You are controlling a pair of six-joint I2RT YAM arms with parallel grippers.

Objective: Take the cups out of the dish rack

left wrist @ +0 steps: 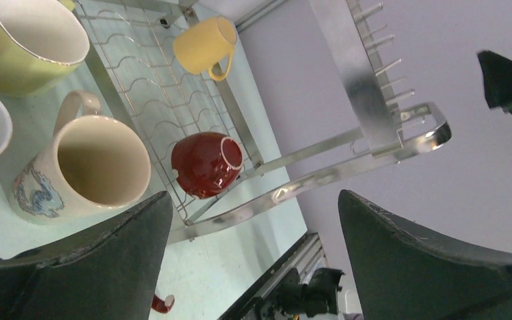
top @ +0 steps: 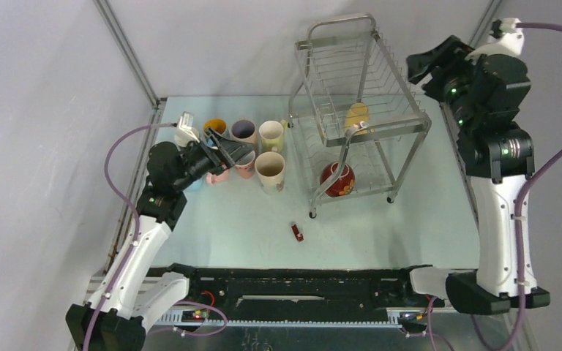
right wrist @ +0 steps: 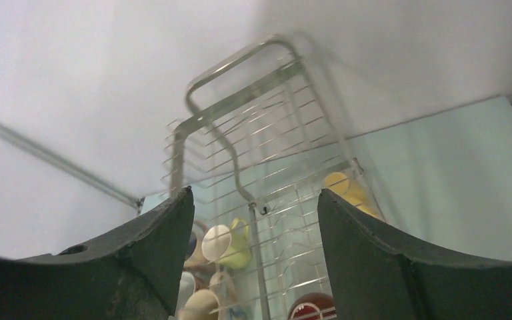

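A steel dish rack [top: 415, 117] holds a yellow mug [top: 358, 113] and, nearer the front on the same lower shelf, a dark red cup [top: 336, 180]. Several cups stand on the table left of it, including a large white mug [top: 270, 172] and a pale green mug [left wrist: 30, 63]. My left gripper [top: 230, 146] is open above these cups; the left wrist view looks past them into the rack. My right gripper [top: 430, 69] is raised at the rack's upper right, open with nothing between its fingers.
A small red object [top: 297, 232] lies on the table's front middle. The table [top: 223, 234] is otherwise clear at the front and along the right side of the rack. Walls bound the sides and back.
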